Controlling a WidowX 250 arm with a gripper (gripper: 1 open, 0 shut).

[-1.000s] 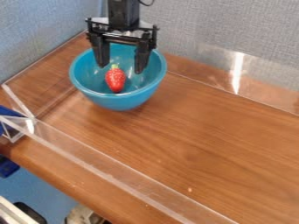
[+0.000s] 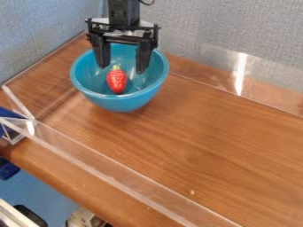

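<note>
A blue bowl stands near the back left of the wooden table, holding a red strawberry near its middle. My black gripper is over the bowl, its two fingers spread open on either side above the strawberry and reaching down inside the rim, with nothing held between them.
The wooden table is bare to the right and front. Clear low walls run along the back and front-left. A dark blue object sits at the left edge, and grey walls rise behind.
My gripper is almost exactly where it was over the bowl a second ago. The bowl and strawberry look unmoved.
</note>
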